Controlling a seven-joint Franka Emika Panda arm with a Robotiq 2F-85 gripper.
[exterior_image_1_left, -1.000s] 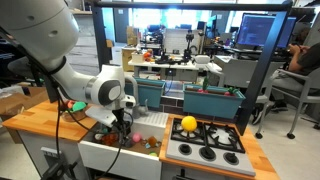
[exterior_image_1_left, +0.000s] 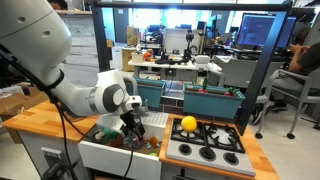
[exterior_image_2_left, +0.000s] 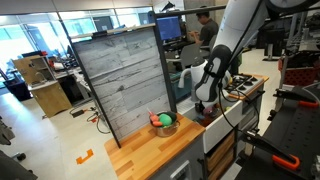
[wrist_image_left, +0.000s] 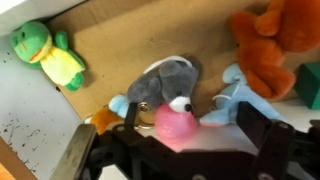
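Note:
My gripper stands open inside the drawer (exterior_image_1_left: 105, 158), pointing down, with its dark fingers at the lower edge of the wrist view. Between and just ahead of the fingers lie a pink ball-like toy (wrist_image_left: 176, 127) and a grey plush toy (wrist_image_left: 166, 84). A light-blue plush (wrist_image_left: 240, 97) is close to the right finger. Farther right rests an orange-brown plush (wrist_image_left: 262, 55). In the upper left corner of the wrist view is a green and yellow frog-like toy (wrist_image_left: 48, 55). Whether a finger touches any toy, I cannot tell.
Right of the drawer is a stove (exterior_image_1_left: 208, 143) with a yellow ball (exterior_image_1_left: 189, 123) on it. A pot (exterior_image_2_left: 165, 124) holding colourful items stands on the wooden counter (exterior_image_2_left: 150, 152). A green block (wrist_image_left: 308, 85) lies at the drawer's right. Drawer walls surround the toys.
My arm has moved to the right and lower over the drawer. The pink toy, in plain sight a second ago in the exterior view, is now largely covered by the gripper.

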